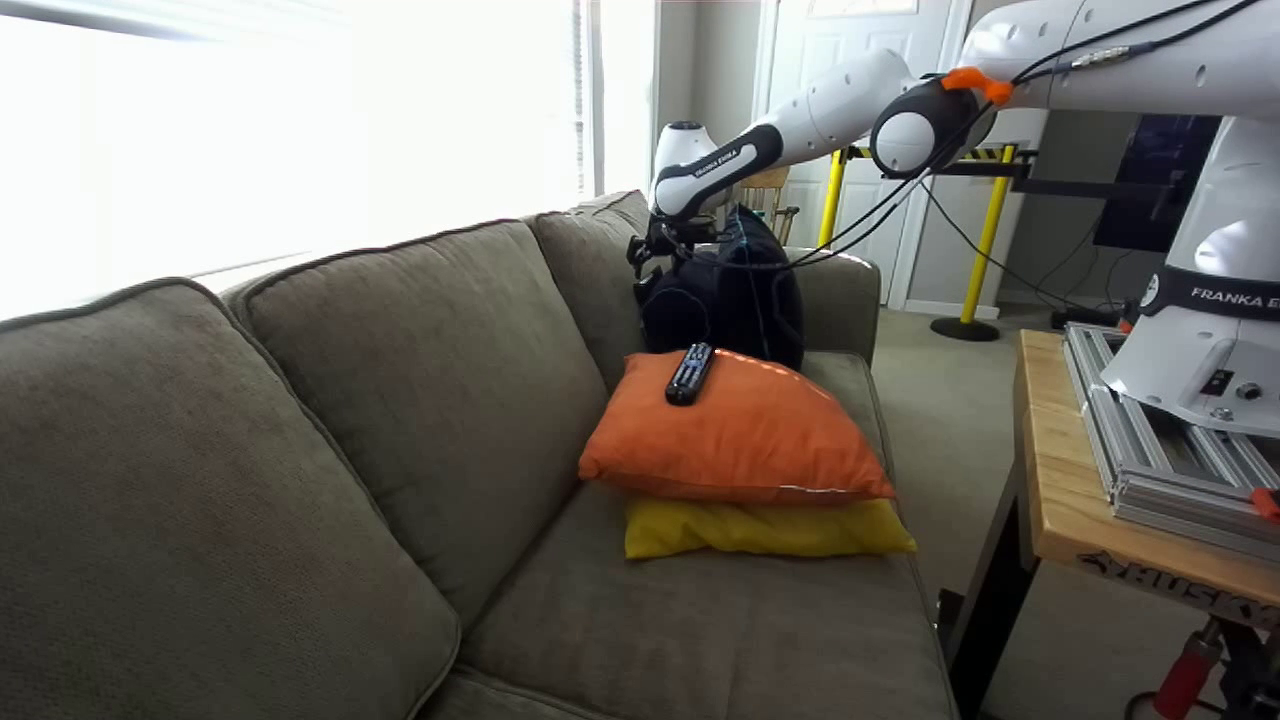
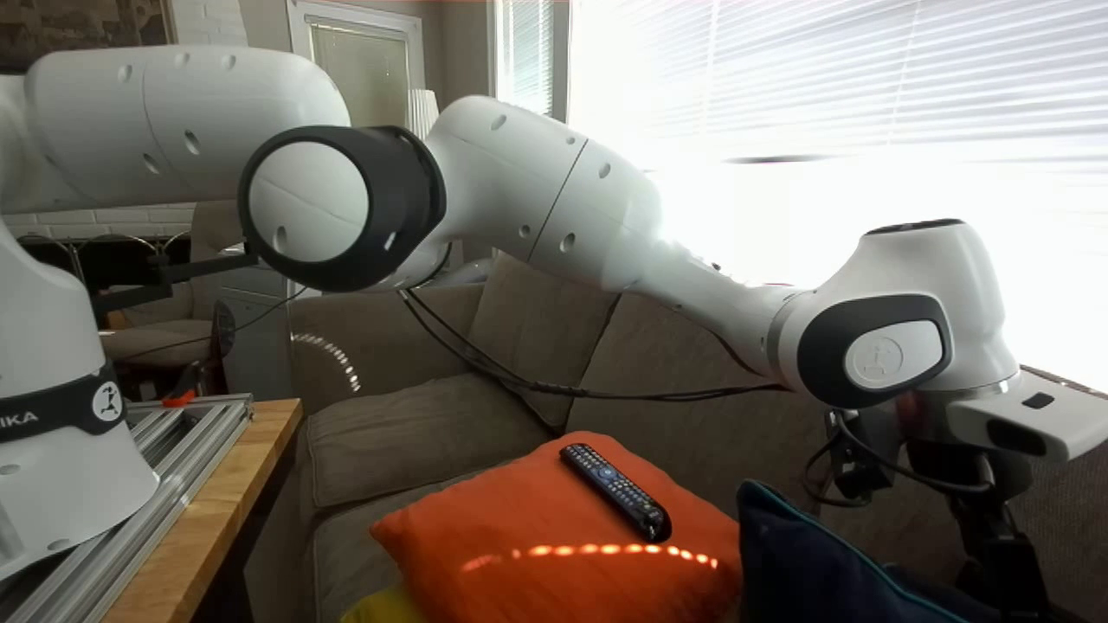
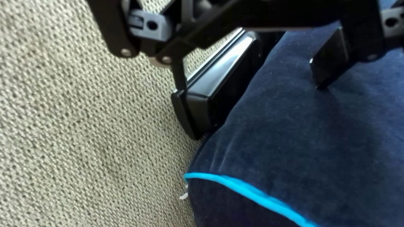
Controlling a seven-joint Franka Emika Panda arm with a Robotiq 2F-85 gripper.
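Observation:
In the wrist view my gripper stands open, its fingers wide apart. One finger hangs over a navy pillow [image 3: 288, 151] with bright blue piping; the other is down where the pillow meets the tan couch fabric [image 3: 94, 132]. Close to that finger is a glossy black piece [image 3: 223, 68], whose identity I cannot tell. Exterior view 1 has the gripper [image 1: 644, 266] at the navy pillow [image 1: 774, 294], near the couch back. A black remote [image 2: 615, 488] rests on the orange pillow [image 2: 488, 519], away from the gripper.
A yellow pillow [image 1: 768, 528] lies under the orange one on the couch seat. The couch back [image 1: 408, 348] runs along the window side. Across from it stands the wooden bench [image 1: 1068, 480] bearing the arm's base. Free seat room shows in front of the yellow pillow.

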